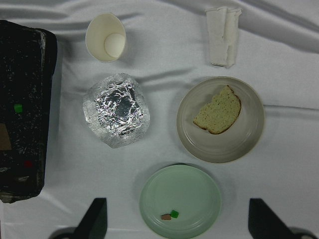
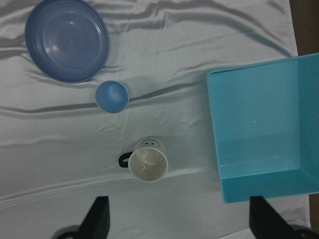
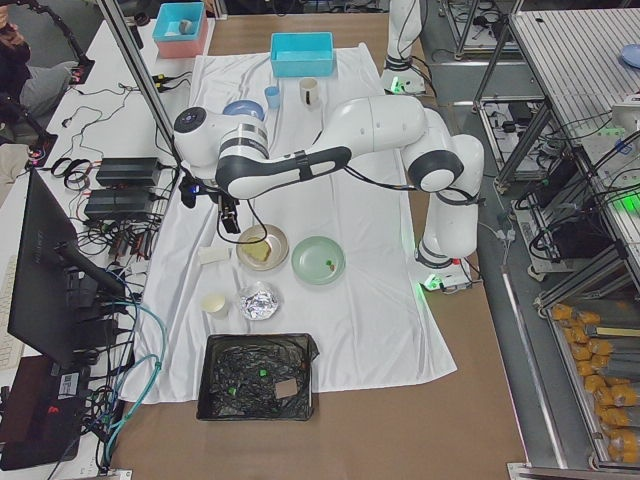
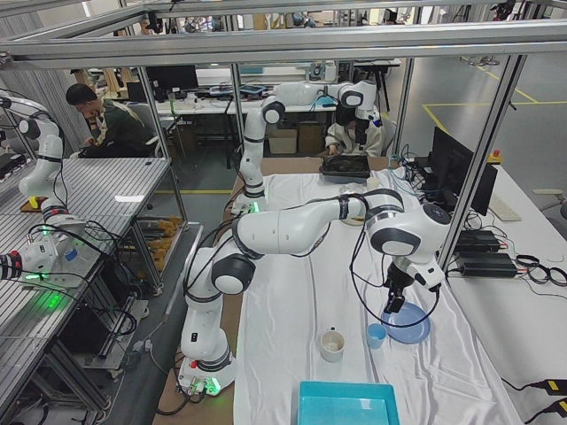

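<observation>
On the white cloth, my left gripper hangs open over a beige plate (image 1: 194,139) with a bread slice (image 1: 218,110), a green plate (image 1: 179,194) with small bits, a foil dish (image 1: 117,112), a paper cup (image 1: 105,37) and folded napkins (image 1: 223,35). My right gripper is open above a blue plate (image 2: 67,42), a blue cup (image 2: 111,97), a white mug (image 2: 147,164) and a turquoise bin (image 2: 254,124). Neither gripper has anything between its fingers.
A black lined tray (image 3: 255,377) sits at one end of the cloth. A monitor (image 3: 50,270) and electronics stand on the adjoining bench, beside a metal post. The cloth's middle is largely clear.
</observation>
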